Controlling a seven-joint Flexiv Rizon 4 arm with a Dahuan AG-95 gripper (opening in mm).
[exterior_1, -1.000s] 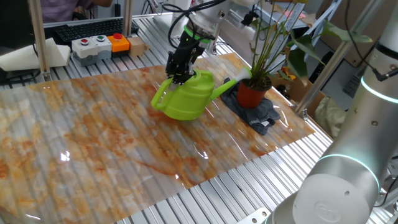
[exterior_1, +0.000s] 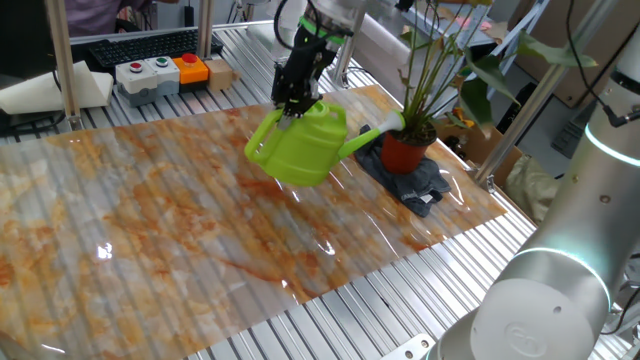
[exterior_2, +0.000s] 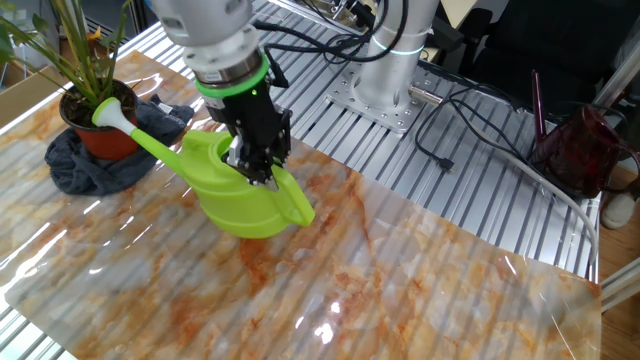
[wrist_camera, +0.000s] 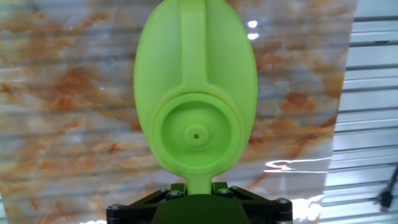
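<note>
A light-green watering can (exterior_1: 305, 150) hangs a little above the marbled sheet, roughly upright. My gripper is shut on its handle, with one of the black fingers (wrist_camera: 178, 189) on each side of the narrow green part. From above, the wrist view shows the can's round top (wrist_camera: 196, 134) with a recessed centre. Its spout ends in a pale sprinkler head (exterior_2: 113, 114), which overlaps the rim of a brown plant pot (exterior_1: 402, 155) in both exterior views. A leafy plant (exterior_1: 440, 75) stands in that pot. Whether head and pot touch, I cannot tell.
Beneath the pot lies a dark grey cloth (exterior_1: 425, 187). Most of the marbled sheet (exterior_1: 150, 230) is bare. A button box (exterior_1: 150, 80) sits at the back left, and a dark red jug (exterior_2: 585, 150) stands on the slatted table's far side.
The can has risen slightly, still in my gripper. My arm has swung a little more upright. Pot and cloth have stayed where they were.
</note>
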